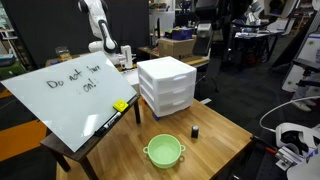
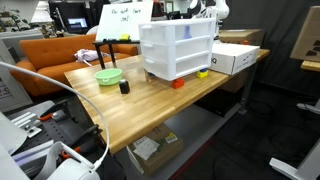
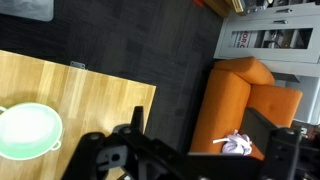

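My gripper shows at the bottom of the wrist view, its dark fingers wide apart with only floor and an orange sofa visible beyond the gap. A pale green bowl (image 1: 164,150) with side handles rests on the wooden table; part of this bowl (image 3: 28,132) also appears at the wrist view's left edge, off to the side of my fingers. A small black object (image 1: 195,132) stands upright to the bowl's right, apart from it. Behind them is a white drawer unit (image 2: 172,55). Neither exterior view clearly shows the gripper.
A whiteboard (image 1: 72,98) with handwriting leans at the left, a yellow item (image 1: 120,105) at its edge. Near the drawers lie a red block (image 2: 178,84) and a yellow block (image 2: 203,74). Bare tabletop (image 2: 150,100) lies along the front. The orange sofa (image 3: 222,108) stands beyond the table.
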